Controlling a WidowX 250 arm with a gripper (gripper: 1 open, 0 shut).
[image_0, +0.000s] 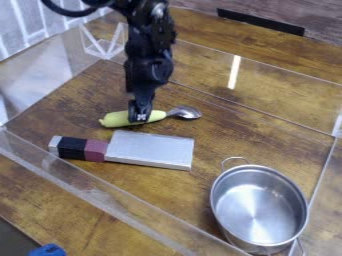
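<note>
A spoon with a yellow handle (123, 119) and a silver bowl (187, 113) lies flat on the wooden table, just behind the cleaver. My black gripper (142, 114) hangs down over the handle, its fingertips open at the yellow part; whether they touch it is hard to tell. The cleaver (147, 148), silver with a dark and maroon handle, lies in front.
A steel pot (257, 202) stands at the lower right. Clear panels border the work area. The right and back of the table are mostly free. A small blue object (47, 250) is at the bottom left corner.
</note>
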